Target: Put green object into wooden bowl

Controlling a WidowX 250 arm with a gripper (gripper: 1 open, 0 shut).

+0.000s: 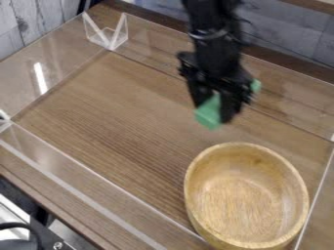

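Note:
The green object (209,115) hangs in the lower end of my blurred black gripper (216,93), which is shut on it above the table. Part of the object is covered by the dark fingers, and motion blur softens its shape. Below and to the right of it in the camera view stands the round wooden bowl (194,200), empty as far as I can see. The gripper is beyond the bowl's far rim, apart from it.
A clear, angular thing (107,34) stands at the far left. The wooden table (111,127) is bare across its left and middle. Dark cables (23,229) lie at the near left, past the table's edge.

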